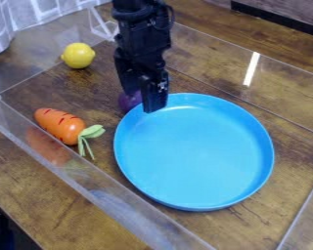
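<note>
My black gripper (144, 96) hangs open in the upper middle, just above a purple object (126, 99) that is mostly hidden behind it, at the back left edge of a blue plate (194, 156). An orange toy carrot (60, 124) with pale green leaves lies left of the plate. A yellow lemon-like object (77, 56) sits farther back on the left. I cannot tell whether the fingers touch the purple object.
Clear plastic walls run along the left and near sides of the wooden surface (250, 88). The back right of the surface is free. A pale object stands at the top left corner.
</note>
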